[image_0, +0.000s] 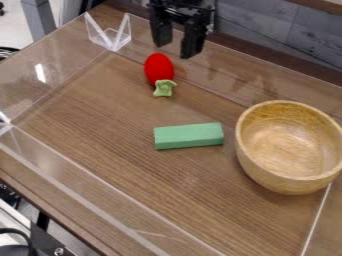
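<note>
My black gripper (177, 38) hangs at the top centre, open, its fingers above and behind a red oval object (159, 70) with a small green piece (164, 88) at its lower end. A green bar (189, 135) lies in the middle of the wooden table. A round tan bowl (286, 147) sits at the right.
A clear, angular holder (110, 33) stands at the upper left. The left and lower parts of the table (120, 190) are otherwise bare. The table's edge runs along the lower left, with cables beyond.
</note>
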